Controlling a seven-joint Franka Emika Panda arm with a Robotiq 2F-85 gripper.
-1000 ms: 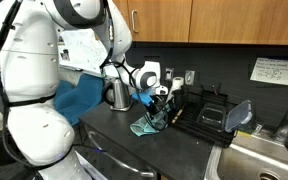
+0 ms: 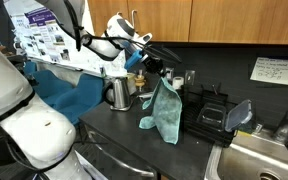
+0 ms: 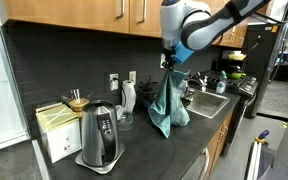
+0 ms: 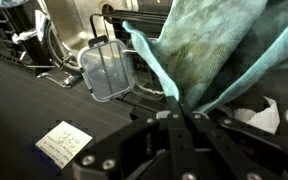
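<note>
A teal cloth (image 2: 164, 110) hangs from my gripper (image 2: 162, 73) above the dark counter, its lower end close to the counter top. In the second exterior view the cloth (image 3: 167, 105) drapes down in folds below the gripper (image 3: 169, 70). The wrist view shows my gripper shut, with a pinched bit of the cloth (image 4: 199, 50) between its fingertips. The rest of the cloth spreads away from the tips toward the top of that view.
A black dish rack (image 2: 209, 112) stands right of the cloth, with the sink (image 2: 249, 162) beyond it. A kettle (image 3: 101, 135) and a paper box (image 3: 59, 132) stand at the other end. Wooden cabinets (image 2: 239, 22) hang above. The front counter is clear.
My gripper has risen from low over the counter, lifting the cloth. The cloth lay bunched on the counter before and now hangs stretched down.
</note>
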